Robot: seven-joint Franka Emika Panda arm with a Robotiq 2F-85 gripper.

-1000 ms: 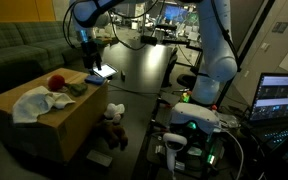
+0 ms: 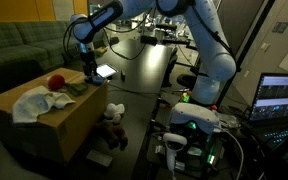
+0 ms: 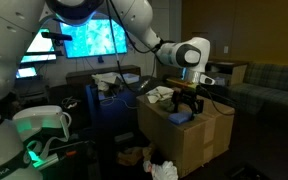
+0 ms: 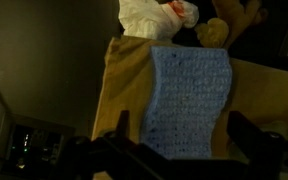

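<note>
A blue knitted cloth (image 4: 187, 95) lies flat on the brown box top, filling the middle of the wrist view. My gripper is over it, its dark fingers wide apart on either side and nothing held between them. Exterior view 2 has the same cloth (image 3: 181, 117) near the box edge, below the gripper (image 3: 192, 104). From exterior view 1, the gripper (image 2: 90, 75) hangs above the far end of the box; whether it touches the cloth cannot be told.
On the box (image 2: 74, 126) are a red ball (image 2: 56, 82) and a pale cloth (image 2: 34, 104). A white crumpled bag (image 3: 164, 172) and brown plush toys (image 2: 111, 132) lie on the floor beside the box. A sofa (image 2: 19, 45) stands behind.
The arm has come down toward the box over the last second. Objects on the box look unmoved.
</note>
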